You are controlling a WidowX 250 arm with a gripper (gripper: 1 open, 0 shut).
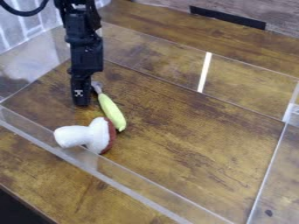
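My black gripper [82,91] reaches down from the top left to the wooden floor of a clear-walled enclosure. A pale green-yellow elongated object [112,114] lies just right of its fingertips, with a small grey end near them. I cannot tell what, if anything, is between the fingers. A white object with a reddish-brown side [84,136] lies below, near the front clear wall.
Low transparent walls bound the wooden surface [198,140] at left, front, back and right. A white strip [205,72] stands out at the back. The middle and right are clear.
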